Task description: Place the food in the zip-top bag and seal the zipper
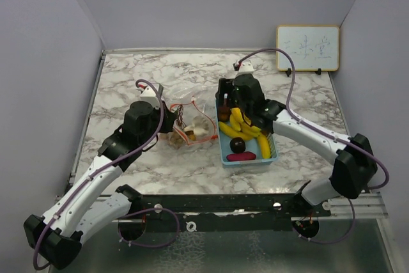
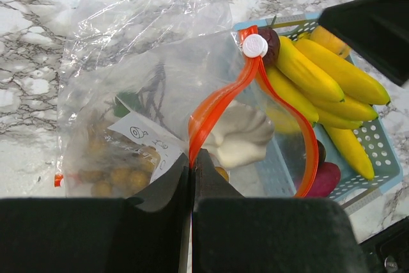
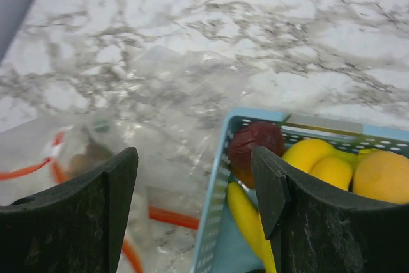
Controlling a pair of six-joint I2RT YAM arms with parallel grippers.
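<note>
The clear zip bag [image 2: 115,62] with orange zipper [image 2: 217,107] lies open, holding small round potatoes [image 2: 121,177] and a pale lumpy piece [image 2: 236,135]. My left gripper is shut at the bag's mouth edge, with only thin film showing at its fingers. Right of the bag, a blue basket [image 1: 249,161] holds bananas [image 1: 263,145], a red onion or potato [image 3: 255,142], an orange fruit, a dark round fruit [image 1: 237,145] and a red sweet potato [image 1: 242,156]. My right gripper stands open above the basket's back left, nothing between its fingers.
A whiteboard [image 1: 307,47] stands at the back right. Bare marble table [image 1: 128,68] surrounds the bag and basket behind and at the sides. Grey walls bound both sides and the back.
</note>
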